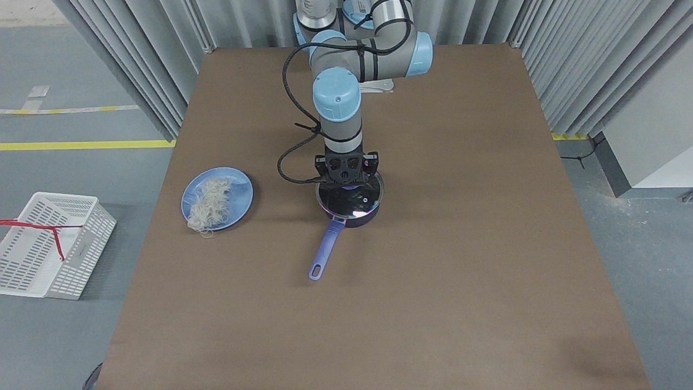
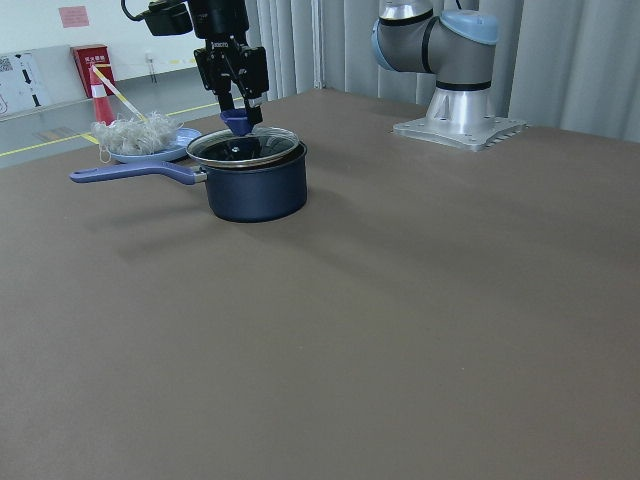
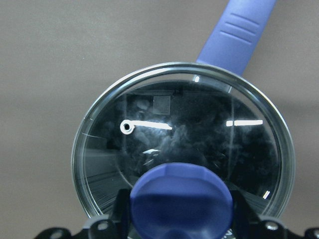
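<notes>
My gripper [image 2: 240,108] is shut on the purple knob [image 3: 180,201] of a glass lid [image 3: 164,119], which it holds just above a dark blue pot [image 2: 255,195]. In the front view the pot's long purple handle [image 1: 325,250] points toward the camera and slightly left. The arm's wrist hides the back of the lid in that view. A blue plate [image 1: 240,195] with a pile of white noodle-like strands [image 1: 209,205] lies left of the pot.
The brown table [image 1: 455,260] is clear to the right and in front of the pot. A white basket [image 1: 84,260] stands on the floor beyond the table's left edge.
</notes>
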